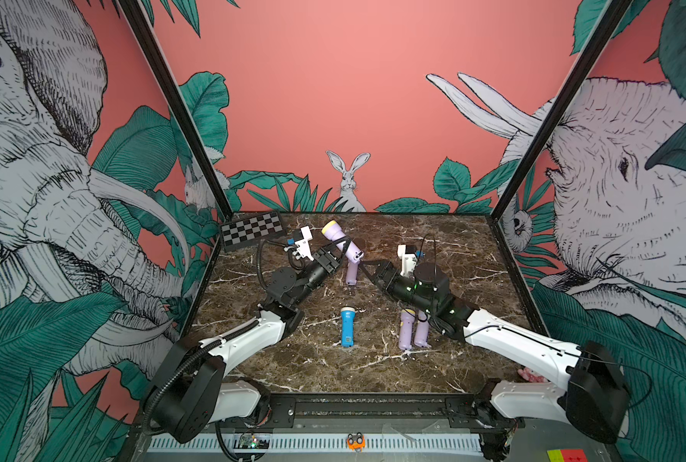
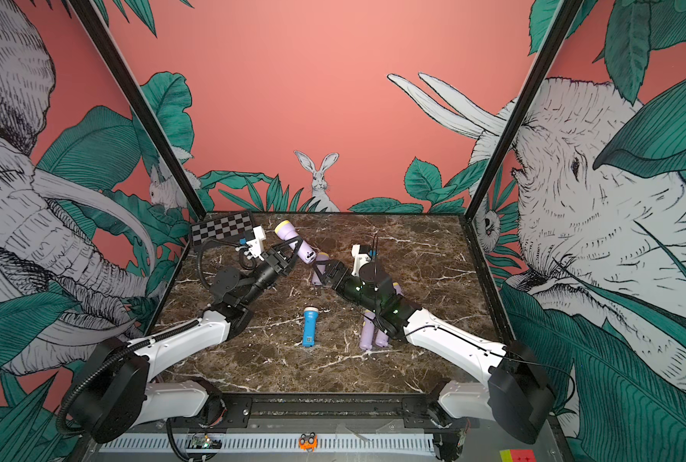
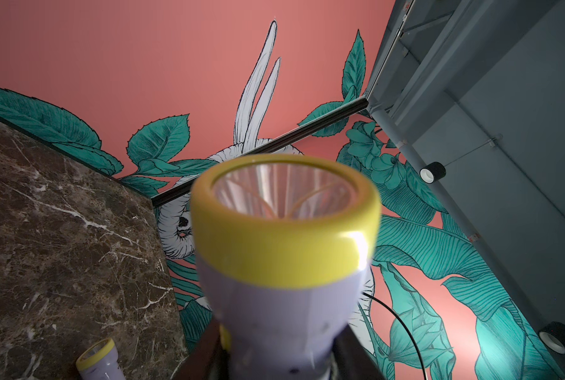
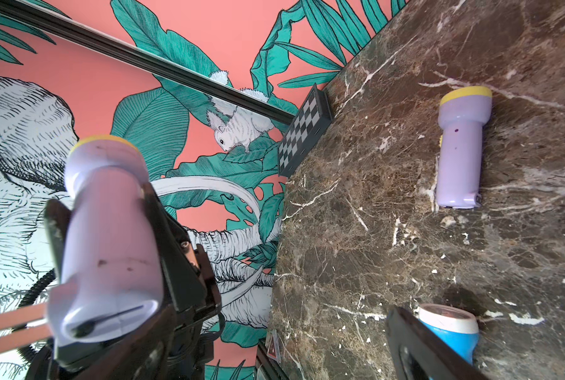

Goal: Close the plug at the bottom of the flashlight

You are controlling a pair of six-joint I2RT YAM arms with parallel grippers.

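Note:
Held up off the table, a purple flashlight (image 1: 349, 245) with a yellow-rimmed head tilts up to the far left. My left gripper is shut around its body, as the left wrist view shows. Its lower end faces the right arm. In the right wrist view, the plug prongs (image 4: 17, 327) stick out sideways near the bottom of the flashlight (image 4: 110, 243), and a slot shows in the end face. My right gripper (image 1: 364, 271) stands open close below that end, with nothing visible between its spread fingers.
A purple flashlight (image 4: 461, 148) rests on the marble table beneath the held one. Nearer the front lies a blue flashlight (image 1: 347, 327). Two purple flashlights (image 1: 406, 331) lie under the right arm. A checkered board (image 1: 252, 230) occupies the far left corner.

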